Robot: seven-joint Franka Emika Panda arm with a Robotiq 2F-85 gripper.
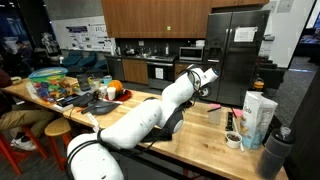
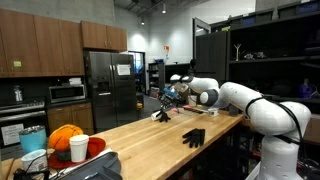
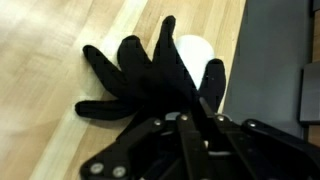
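A black glove [image 3: 150, 75] fills the middle of the wrist view, its fingers spread out above the wooden table. Partly under it is a white rounded object [image 3: 195, 52]. My gripper reaches in from the bottom edge and meets the glove; black on black hides its fingertips, so how far apart they stand and whether they grip the cloth does not show. In exterior view 2 the gripper [image 2: 170, 102] is low over the far part of the table, by the white object [image 2: 157, 115]. A second black glove [image 2: 193, 136] lies flat nearer the camera.
On the table's right in exterior view 1 stand a dark cylinder [image 1: 275, 152], a white and blue bag [image 1: 257, 112] and a small cup [image 1: 233, 140]. A red tray [image 2: 98, 147] with cups sits left in exterior view 2. The middle tabletop is mostly bare.
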